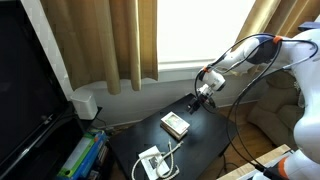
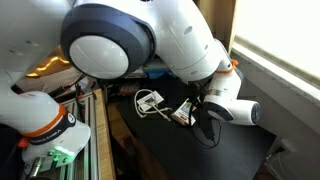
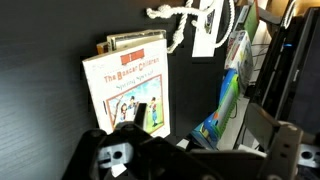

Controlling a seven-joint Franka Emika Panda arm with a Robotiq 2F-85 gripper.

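A white-bordered book titled "The Boxcar Children" [image 3: 128, 90] rests on the dark table, apparently on top of another book whose edge shows at its upper side. In exterior view 1 the book [image 1: 174, 124] sits around the middle of the table. My gripper is open, with its fingers apart and nothing held; the lower part of the book runs close to the left finger. From exterior view 1, the gripper [image 1: 195, 104] hangs above the table on the window side, to the right of the book and apart from it.
A white cord [image 3: 178, 14] and a white sheet or plate [image 3: 208, 27] lie near the book on the table [image 1: 201, 135]. Colourful books or boxes [image 1: 83, 155] stand beyond the table's left edge. Bare tabletop surrounds the book on its right.
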